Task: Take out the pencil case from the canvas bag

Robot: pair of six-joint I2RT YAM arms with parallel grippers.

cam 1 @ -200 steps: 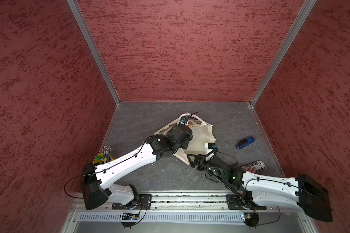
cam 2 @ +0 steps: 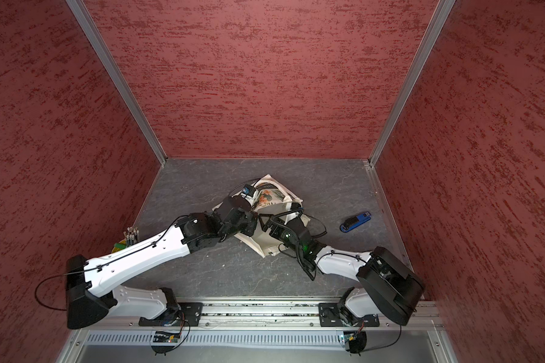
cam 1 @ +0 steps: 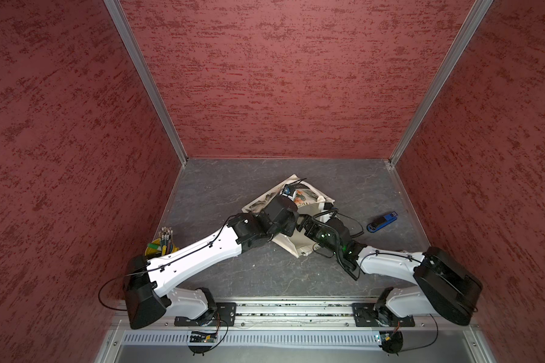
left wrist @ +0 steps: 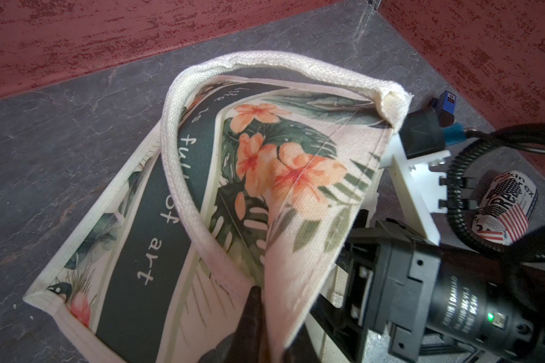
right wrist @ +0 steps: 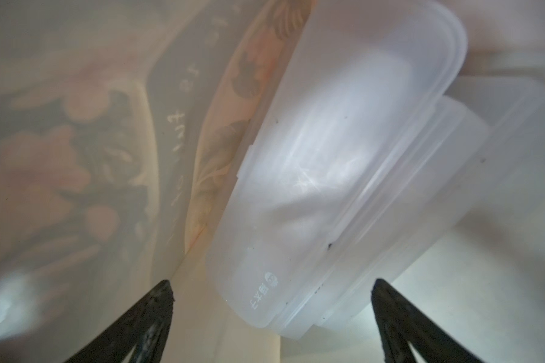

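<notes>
The canvas bag (cam 1: 293, 242) lies on its side in the middle, floral print showing in the left wrist view. My left gripper is shut on the bag's printed fabric near its edge (left wrist: 287, 278). My right gripper reaches into the bag's mouth, open. In the right wrist view translucent plastic pencil cases (right wrist: 320, 139) lie stacked against the printed cloth, just ahead of and between the open fingers, apparently not gripped.
A blue object (cam 1: 381, 221) lies to the right of the bag, a printed can (left wrist: 502, 205) near the right arm. A yellow pen holder (cam 1: 153, 248) stands at the far left. The back floor is clear.
My right gripper has moved toward the back, deeper into the bag's opening. The left arm stays almost still, with the bag shifted slightly.
</notes>
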